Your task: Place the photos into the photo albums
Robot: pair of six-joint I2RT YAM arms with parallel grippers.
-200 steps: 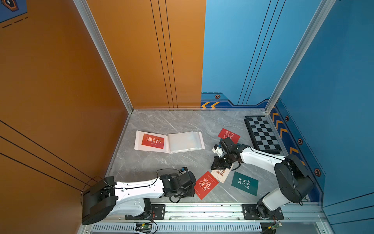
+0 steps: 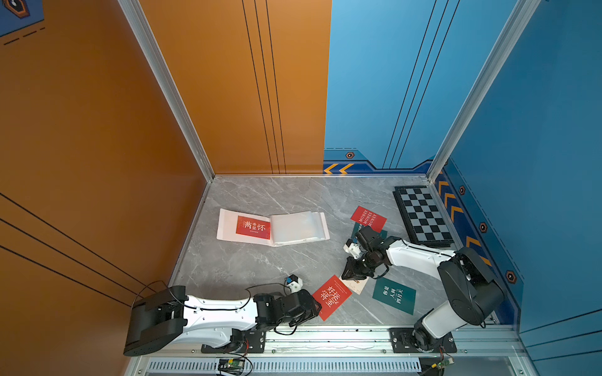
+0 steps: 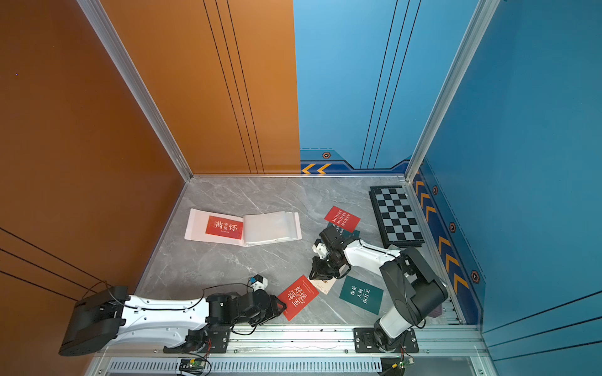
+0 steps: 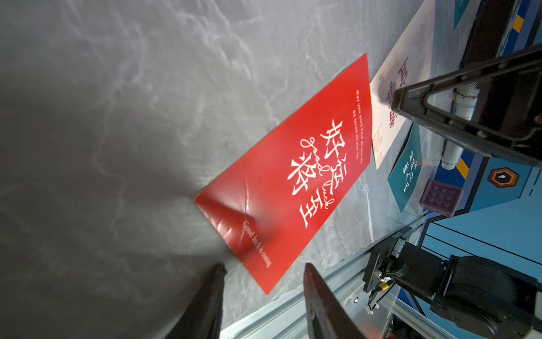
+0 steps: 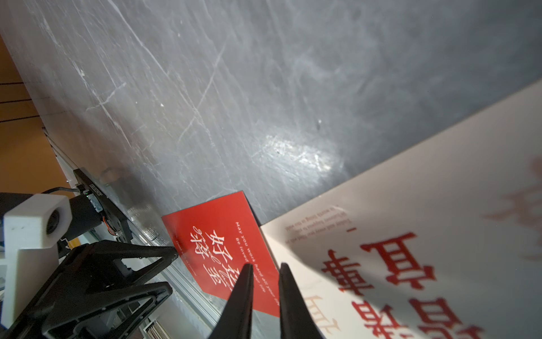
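An open album [image 2: 298, 227] lies at the middle left, a red photo [image 2: 253, 227] on its left page. My left gripper is open at the near-left end of a red "good luck" photo [image 4: 282, 186], nothing held. My right gripper hangs over a cream photo [image 5: 395, 186] beside that red one, shut, with nothing visible between its fingers. A teal photo [image 2: 393, 295] lies at near right. Behind my right arm a red MONEY photo [image 2: 367, 217] overlaps another teal one.
A checkerboard [image 2: 421, 213] stands at the back right. The table's back left is clear apart from the album. The front rail [image 2: 338, 332] runs just below the photos.
My left gripper has moved slightly toward the red photo's end and turned. My right gripper has come a little nearer the front over the cream photo.
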